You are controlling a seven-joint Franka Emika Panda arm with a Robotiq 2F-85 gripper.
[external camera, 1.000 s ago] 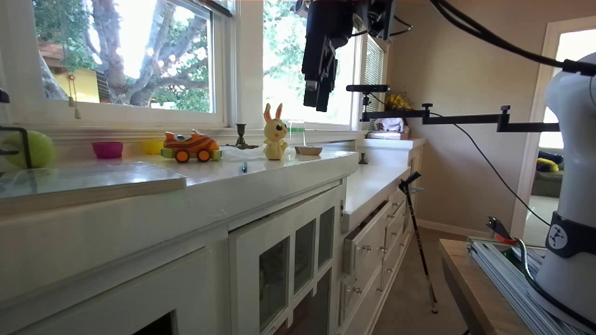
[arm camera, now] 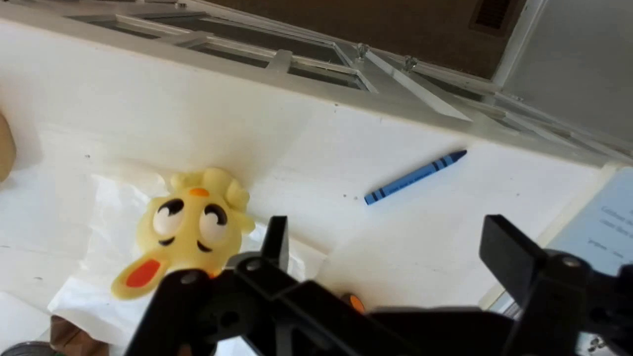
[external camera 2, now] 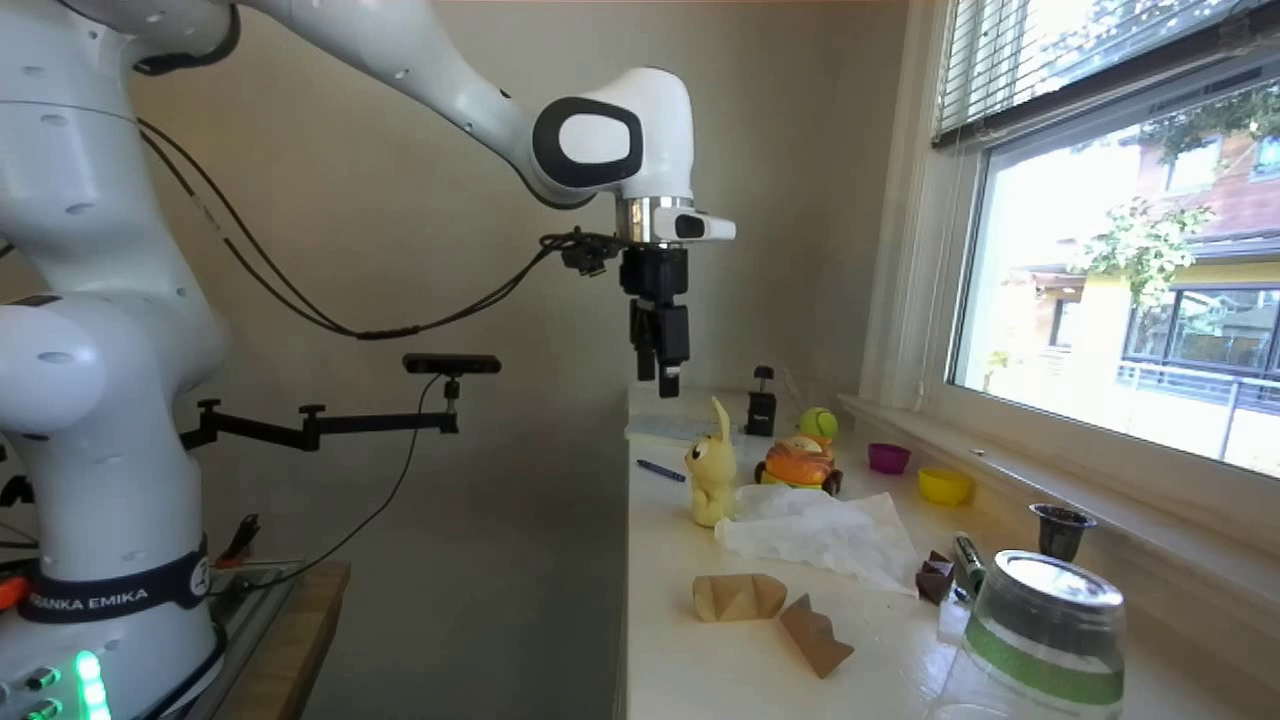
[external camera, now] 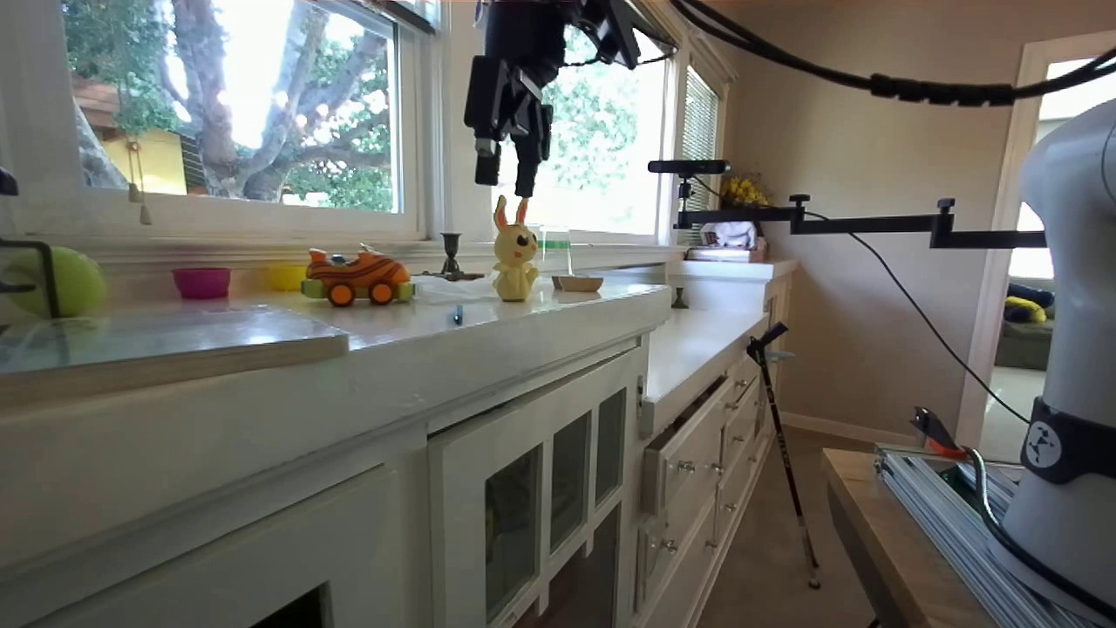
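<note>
My gripper hangs above the white counter, its fingers wide apart and nothing between them. Below and beyond the gap, a blue crayon point(arm camera: 415, 177) lies flat near the counter's front edge. A yellow bunny toy point(arm camera: 193, 228) shows at the left of the wrist view, partly covered by one finger. From exterior view 2, the gripper point(external camera 2: 657, 386) is over the counter, higher than the upright bunny point(external camera 2: 713, 474), with the crayon point(external camera 2: 661, 470) just left of the toy. In exterior view 1 the gripper point(external camera: 504, 183) appears right above the bunny's ears.
An orange toy car point(external camera 2: 800, 462) and crumpled white paper point(external camera 2: 828, 528) sit beside the bunny. Purple point(external camera 2: 889, 457) and yellow point(external camera 2: 944, 485) cups line the window side. Brown folded pieces point(external camera 2: 738, 596) and an upturned clear cup point(external camera 2: 1044, 624) occupy the near end.
The arm has moved left in exterior view 1, from right of the bunny to over it, and the gripper has turned somewhat. Objects on the counter look unmoved.
</note>
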